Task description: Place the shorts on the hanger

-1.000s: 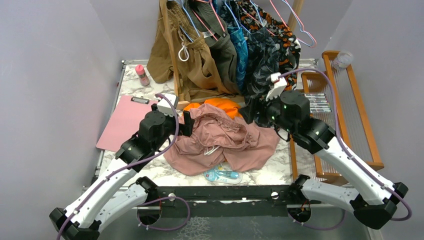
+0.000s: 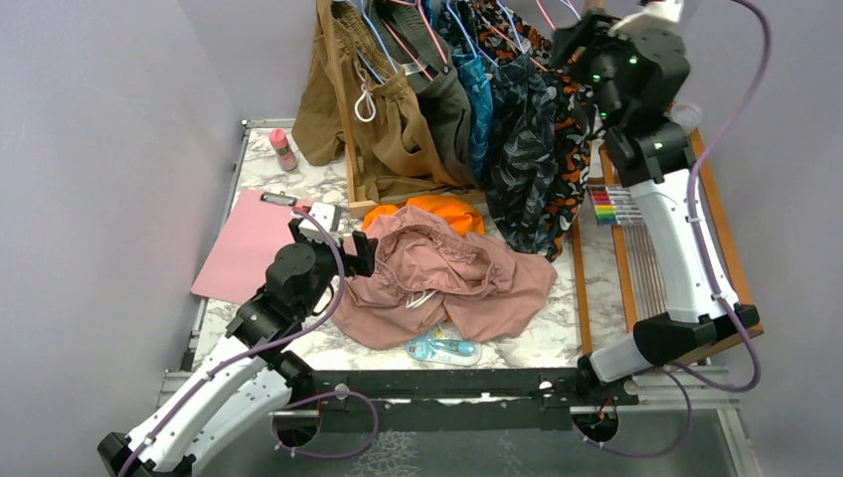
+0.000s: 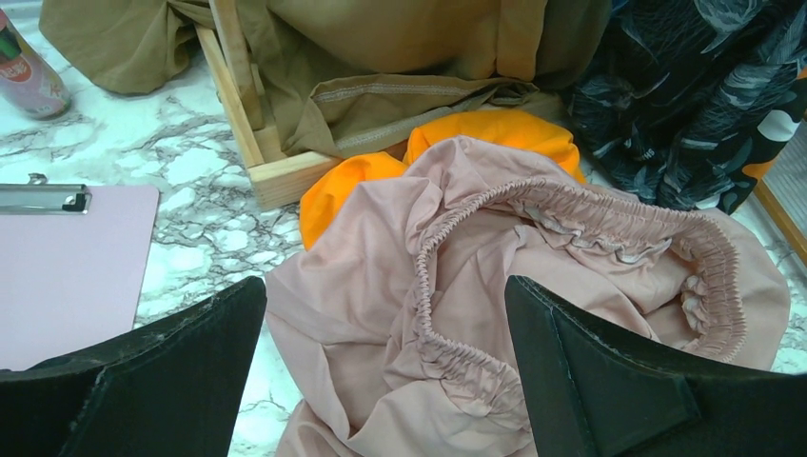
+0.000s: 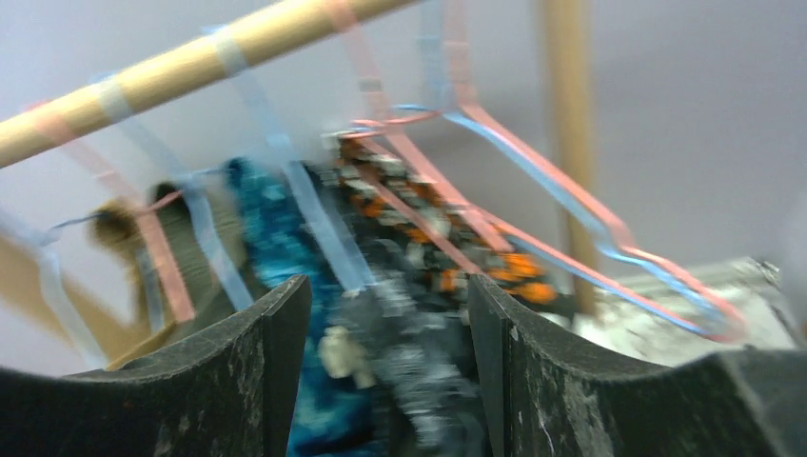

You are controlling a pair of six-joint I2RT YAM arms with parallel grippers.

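Observation:
The pink shorts [image 2: 497, 288] lie spread on the marble table, waistband upward and gathered, partly over an orange cloth [image 2: 447, 211]. My left gripper [image 2: 358, 248] is open above their left part; in the left wrist view the waistband [image 3: 442, 238] shows beyond its fingers. My right gripper [image 2: 577, 45] is raised at the right end of the rack, open, facing hangers [image 4: 561, 181] on the wooden rail [image 4: 190, 65]; that wrist view is blurred. Several of those hangers at the right look empty.
Hung shorts [image 2: 398, 129] fill the rack. A pink clipboard [image 2: 234, 248] and pink bottle [image 2: 281, 149] lie to the left, wooden trays [image 2: 726, 258] with markers [image 2: 614, 204] to the right. A blue packaged item [image 2: 442, 348] is at the front edge.
My right arm has risen from beside the pink shorts to the right end of the hanger rail. My left gripper has shifted slightly left; the shorts look unchanged.

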